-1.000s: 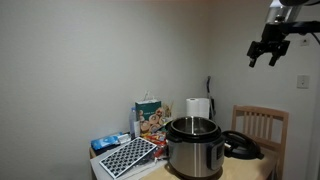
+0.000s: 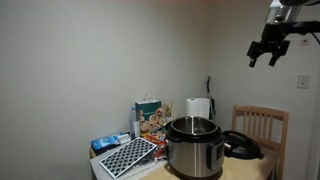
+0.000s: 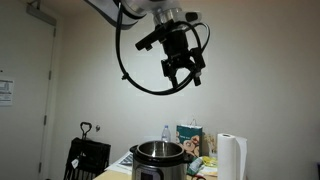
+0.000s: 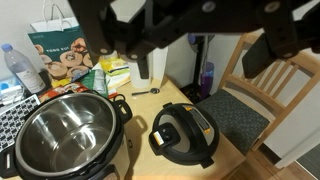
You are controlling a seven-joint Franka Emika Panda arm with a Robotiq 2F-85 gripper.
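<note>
My gripper [image 2: 262, 64] hangs high above the table's right side, open, with nothing between its fingers; in the wrist view its dark parts blur across the top. Below stands a steel pressure cooker [image 2: 195, 150] with a black rim. Its inside [image 4: 68, 132] looks empty from above. The cooker's black lid [image 4: 184, 133] lies on the table beside it, to the right, apart from the pot. In exterior view 2 the cooker [image 3: 159, 160] shows at the bottom, well under the gripper [image 3: 184, 80].
A checkered rack [image 2: 125, 157], a patterned paper bag [image 2: 150, 115], a water bottle [image 4: 22, 66] and a paper towel roll [image 3: 231, 157] stand around the cooker. A black-handled spoon [image 4: 146, 92] lies near the lid. The wooden chair [image 2: 260, 124] is beyond the table's right edge.
</note>
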